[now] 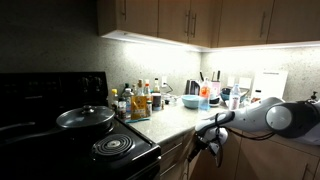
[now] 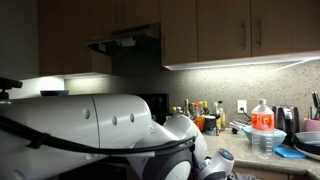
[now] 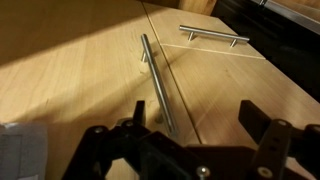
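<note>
In the wrist view my gripper stands open, its black fingers (image 3: 92, 152) spread wide with nothing held. A slim metal bar handle (image 3: 157, 80) on a light wood cabinet door (image 3: 90, 75) reaches down into the space ahead of the fingers; whether it lies between the pads in depth, I cannot tell. Beyond it, a second bar handle (image 3: 212, 34) crosses a drawer front. From exterior view 1, the white arm (image 1: 255, 117) bends down to the lower cabinets by the counter corner. Exterior view 2 shows the arm (image 2: 105, 125) but not the fingertips.
A black stove (image 1: 110, 150) with a covered pan (image 1: 85, 118) stands left of the cabinets. Bottles (image 1: 139, 103) crowd the counter (image 1: 170, 123); a large clear bottle (image 2: 262, 130) stands near its edge. Something grey (image 3: 22, 150) fills the wrist view's lower left.
</note>
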